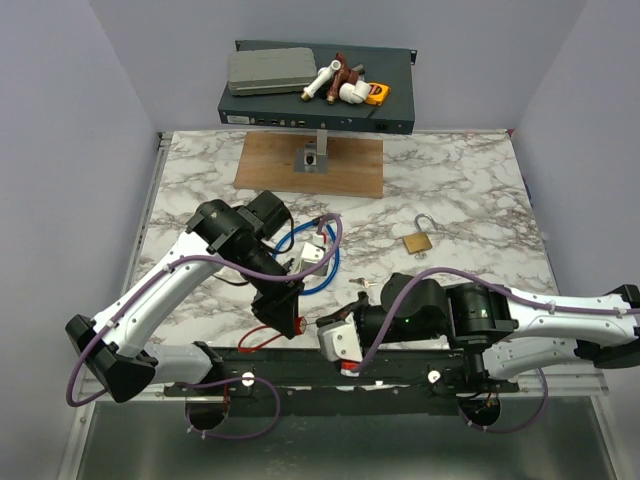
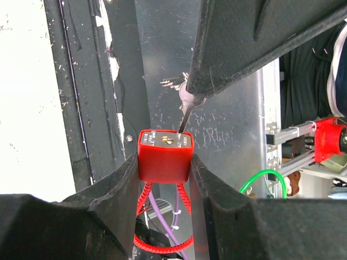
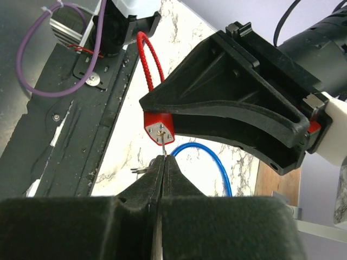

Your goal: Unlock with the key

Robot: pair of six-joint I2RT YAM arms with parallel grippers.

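Observation:
The red padlock [image 2: 164, 167] is held with its keyhole face toward my right gripper, and its red cord loop hangs from the other end. My left gripper is shut on its sides. A small silver key [image 3: 164, 147] reaches from beside the keyhole to the tips of my right gripper, which is shut with the key's head at its fingertips. In the left wrist view the key [image 2: 187, 108] meets the padlock's face. Other keys [image 3: 140, 170] dangle beside the fingertips.
A brass padlock [image 1: 417, 242] lies open on the marble table toward the right. More small keys [image 1: 363, 282] lie near the middle. A blue cable loop [image 1: 333, 262] rests behind my left gripper, and a wooden board [image 1: 260, 160] lies at the back.

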